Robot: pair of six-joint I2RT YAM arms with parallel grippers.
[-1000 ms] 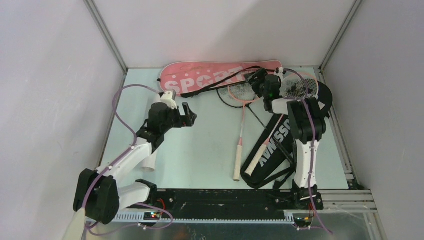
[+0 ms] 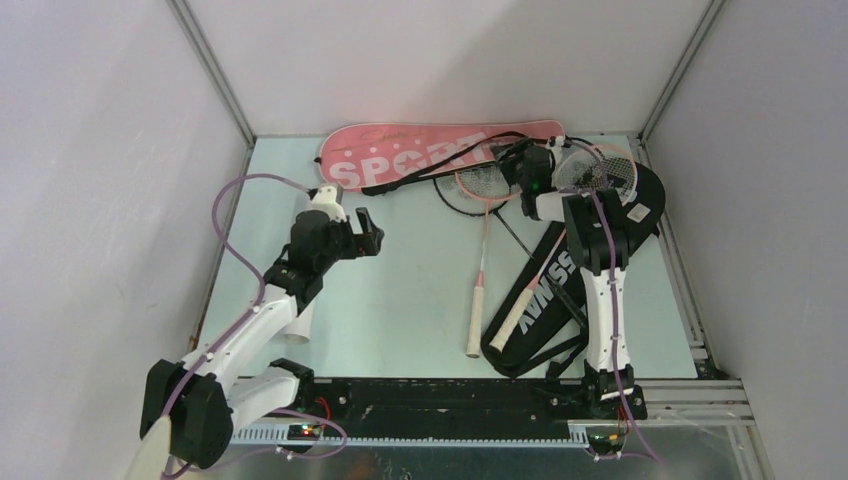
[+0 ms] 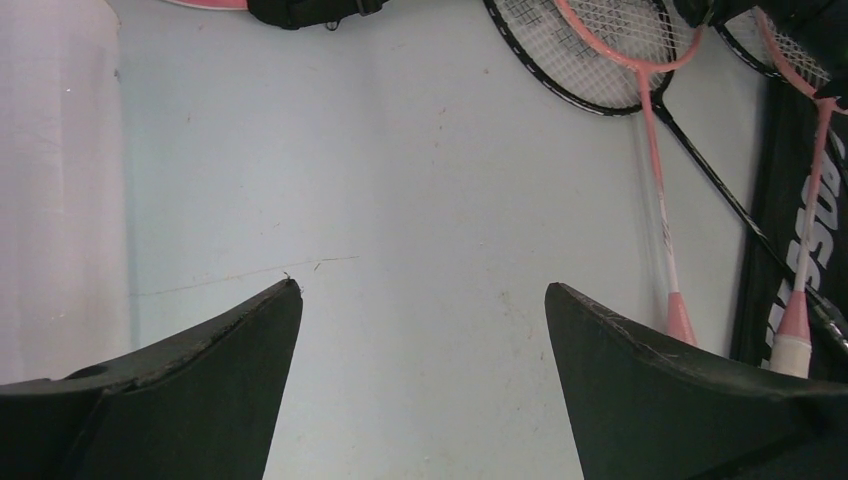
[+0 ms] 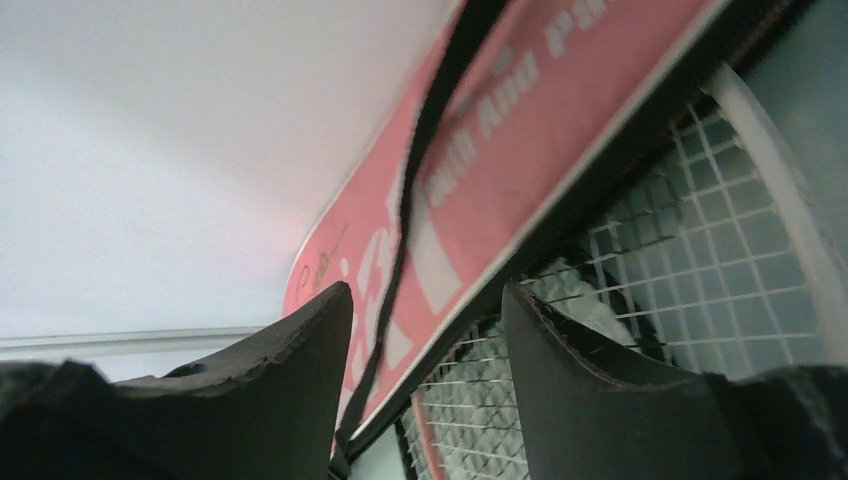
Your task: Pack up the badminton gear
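Observation:
My right gripper hangs over the racket heads by the pink SPORT bag (image 2: 420, 150), fingers part open with nothing visible between them. Below the fingers show strings and a pale patch I cannot identify. One pink racket (image 2: 476, 310) lies with its handle toward the front; another pink racket (image 2: 513, 318) rests across the black bag (image 2: 545, 320). A black-framed racket (image 3: 580, 98) lies beneath the first, and its dark shaft (image 2: 525, 248) reaches onto the black bag. Over the left half of the table, my left gripper is open and empty.
A white tube (image 2: 300, 325) lies at the left, partly covered by my left arm. The bag's black strap (image 2: 430, 172) runs along the SPORT bag. Bare table (image 2: 410, 300) fills the middle. Walls enclose the left, back and right.
The left gripper has drifted slightly left. My right arm has swung a little left, its gripper still near the racket heads. The front pink racket has slid slightly toward the back.

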